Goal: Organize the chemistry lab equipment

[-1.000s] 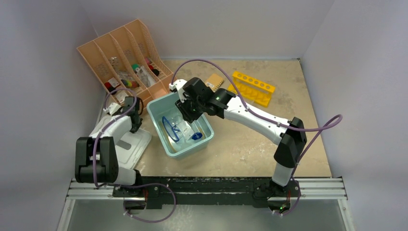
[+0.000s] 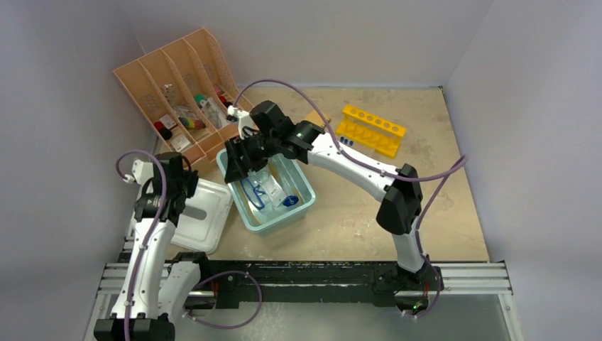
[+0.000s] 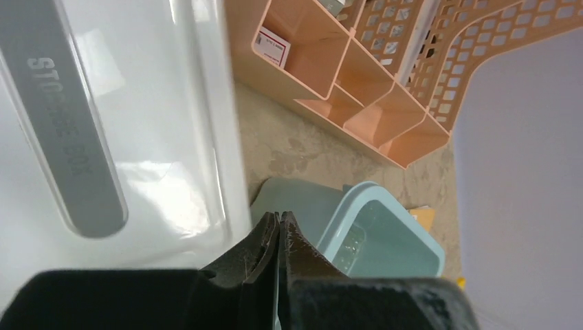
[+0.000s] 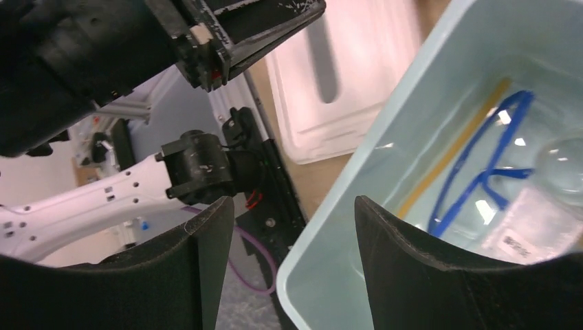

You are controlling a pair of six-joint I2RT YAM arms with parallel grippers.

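The white storage-box lid (image 2: 199,231), with a grey strip, lies on the table's left side. It fills the left of the left wrist view, where its raised edge is left of my left gripper. That gripper's fingertips meet, with nothing between them. A pale teal bin (image 2: 310,206) stands right of the lid, open at the top. Blue-framed goggles (image 4: 474,185), a brownish tube (image 4: 447,155) and a white-labelled clear item (image 4: 533,230) lie inside it. My right gripper is open and empty over the bin's left rim.
A peach divided organizer (image 2: 177,71) with bottles and boxes stands behind the lid and bin. A yellow rack (image 2: 373,129) sits at the back right, with an orange notepad (image 2: 317,118) partly behind the right arm. The right front table is clear.
The lid now sits farther right than about a second ago. My right gripper has moved left across the bin.
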